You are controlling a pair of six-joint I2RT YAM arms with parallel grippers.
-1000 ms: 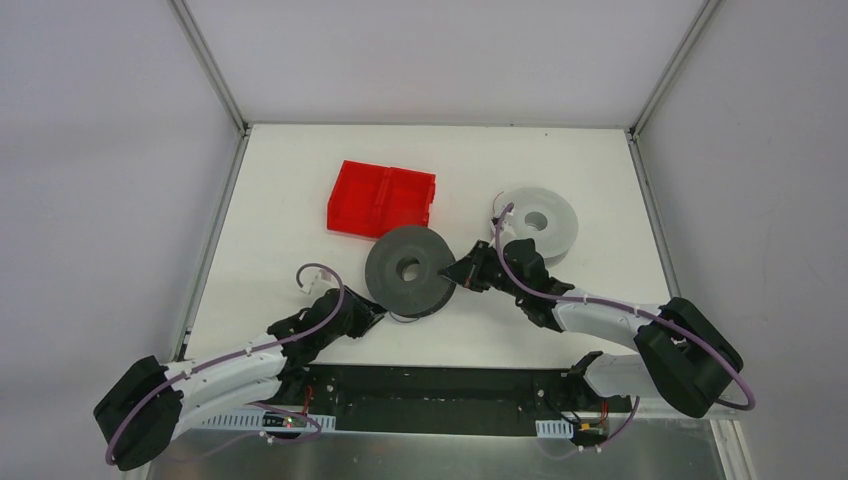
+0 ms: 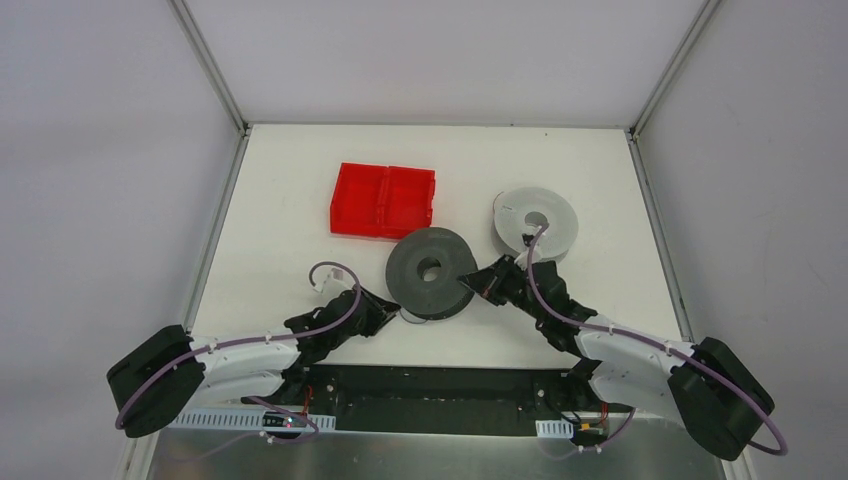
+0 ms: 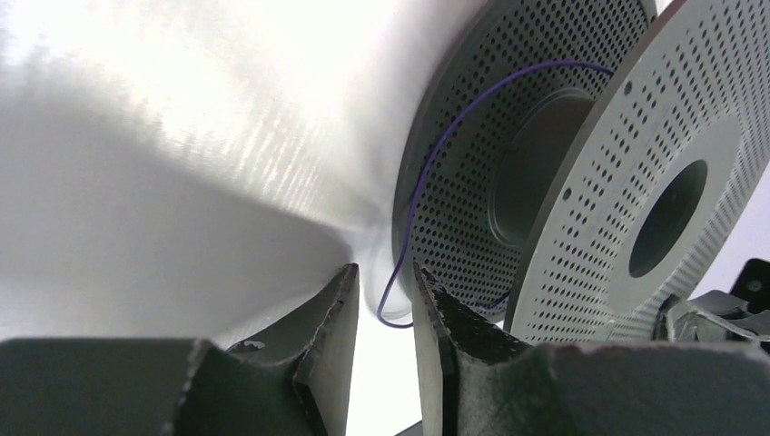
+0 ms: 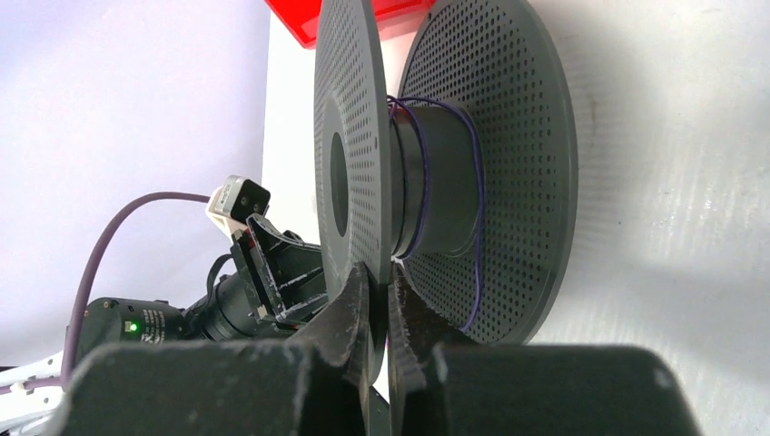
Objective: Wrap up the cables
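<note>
In the top view a dark grey spool [image 2: 408, 292] stands at the middle of the table. My right gripper is shut on the edge of the spool's near flange [image 4: 359, 118]. Purple cable [image 4: 478, 191] loops round the hub between the flanges. From the spool, a loose bend of the purple cable [image 3: 410, 213] hangs past the rim. My left gripper is at the spool's left front, its fingers [image 3: 340, 318] apart. The cable's bend runs through the gap, with space on either side.
A red two-part box [image 2: 358, 202] lies behind the spool, close to its rim. At the right back is a light grey spool [image 2: 562, 222], just behind my right arm. Free white table stretches along the back and far left.
The dark spool has shifted right and slightly toward the front, carried along with my right gripper. My left gripper has also gone right, staying near the spool's edge.
</note>
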